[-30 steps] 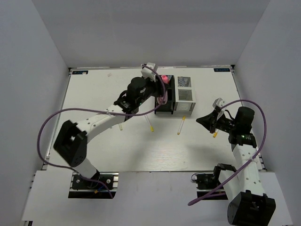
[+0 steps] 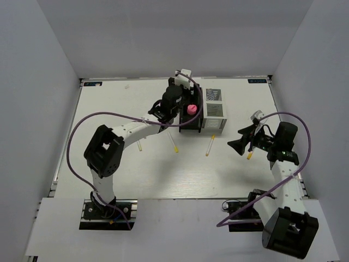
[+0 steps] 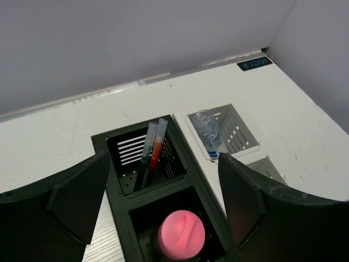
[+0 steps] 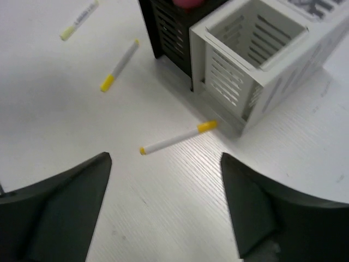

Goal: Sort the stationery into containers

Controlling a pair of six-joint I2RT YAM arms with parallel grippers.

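Note:
My left gripper is over the black two-compartment holder [image 3: 117, 196], its fingers apart with nothing visible between them. In the left wrist view a green pen [image 3: 146, 147] and an orange pen [image 3: 157, 145] stand in the rear compartment; a pink object [image 3: 181, 234] is in the front one. Yellow-capped markers [image 4: 169, 142] and another pen [image 4: 79, 21] lie on the table. My right gripper hovers open over bare table, right of the holders. A further orange marker [image 2: 250, 154] lies beneath the right arm.
A white slotted holder [image 2: 215, 124] stands beside the black one, with a clear bottle [image 3: 208, 131] in its rear compartment. The table's left part and back right are clear. Grey walls bound the back and sides.
My left gripper moved toward the back of the black holder, and the pink object now shows in its front compartment. The right arm has shifted slightly right and toward the back.

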